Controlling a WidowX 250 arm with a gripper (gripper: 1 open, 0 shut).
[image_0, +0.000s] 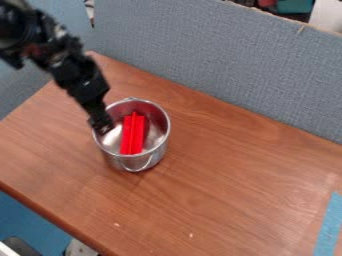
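A silver metal pot (152, 153) with a wire handle stands on the wooden table, holding a red object (132, 133) upright or leaning inside. My black gripper (102, 126) reaches in from the upper left to the pot's left rim. It is blurred, and its fingertips are hard to make out.
The wooden table (241, 190) is clear to the right of the pot. A grey padded wall (227, 65) runs along the back. A blue strip (329, 222) lies at the right edge.
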